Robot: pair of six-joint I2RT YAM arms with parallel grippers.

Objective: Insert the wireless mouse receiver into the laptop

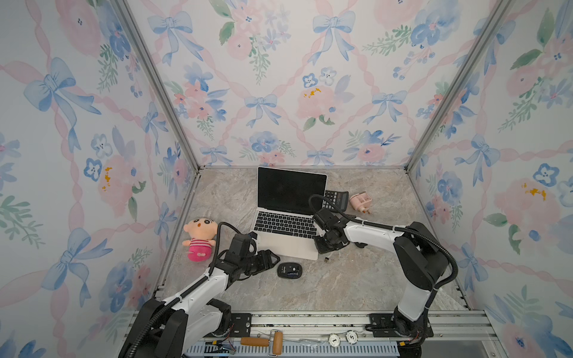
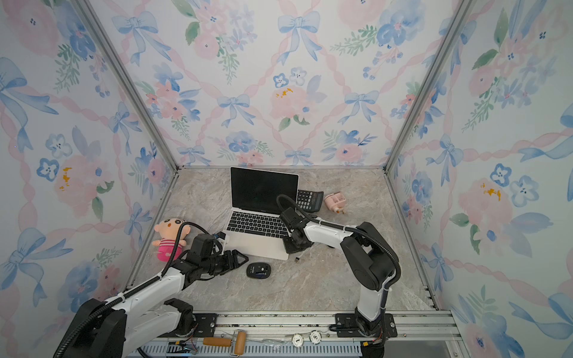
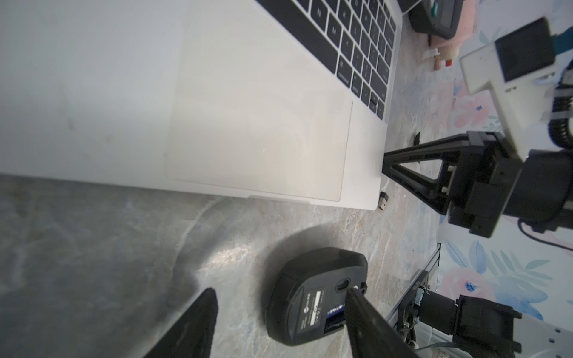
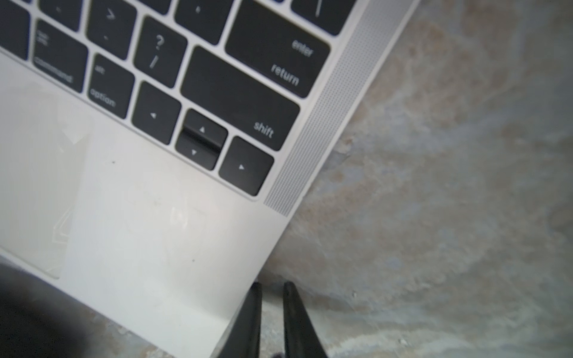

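Observation:
The silver laptop [image 1: 285, 243] stands with its lid raised at the middle of the table. Just off its front right corner lies the small dark receiver [image 3: 382, 201] with a metal plug, loose on the table. The black mouse [image 1: 290, 270] rests underside up in front of the laptop, its compartment uncovered. My left gripper is open; the mouse shows beyond its fingertips. At the laptop's right front edge, my right gripper has a narrow gap between its fingertips, with nothing seen held there. The receiver [image 1: 326, 259] is close to this gripper.
A calculator [image 1: 335, 200] and a pink object [image 1: 361, 202] sit behind the right arm. A plush doll [image 1: 200, 239] lies at the left. Bare table [image 1: 334, 292] stretches in front of the laptop and mouse.

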